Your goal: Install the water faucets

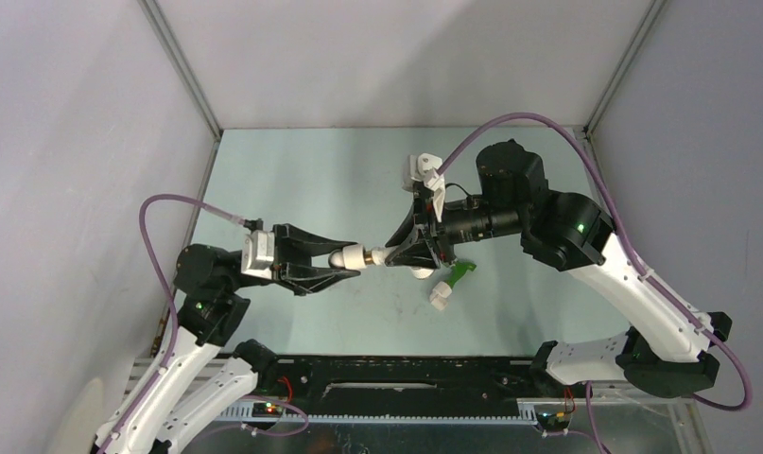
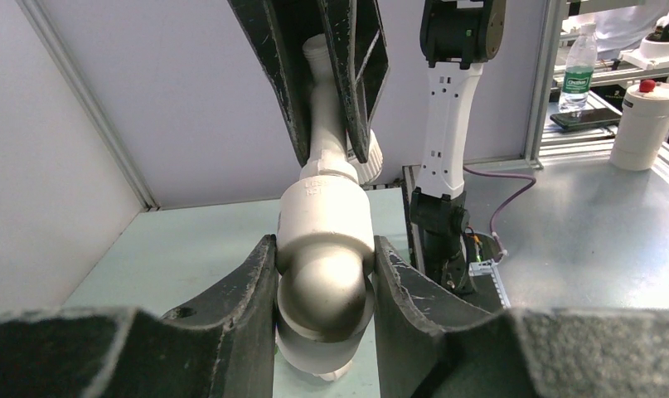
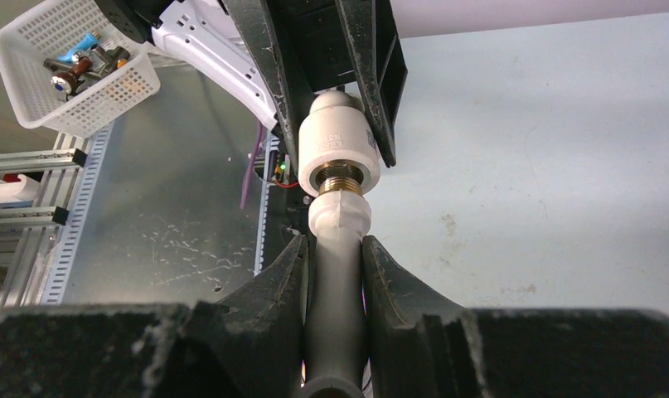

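A white pipe fitting point(image 1: 355, 257) with a rounded end sits in my left gripper, shut on it from both sides. A white faucet point(image 3: 339, 217) with a brass threaded tip point(image 3: 340, 180) lies between the fingers of my right gripper. These fingers stand close about its body; whether both press on it I cannot tell. The brass tip stands at the fitting's open mouth, roughly in line, with some thread still showing. A ribbed white end point(image 2: 366, 162) of the faucet shows behind the right gripper in the left wrist view.
On the pale table lies a green-handled piece point(image 1: 460, 271) with a white end point(image 1: 441, 295), below the right gripper. A white basket point(image 3: 74, 62) of assorted parts stands off the table. Apart from the green-handled piece, bare table surrounds both grippers.
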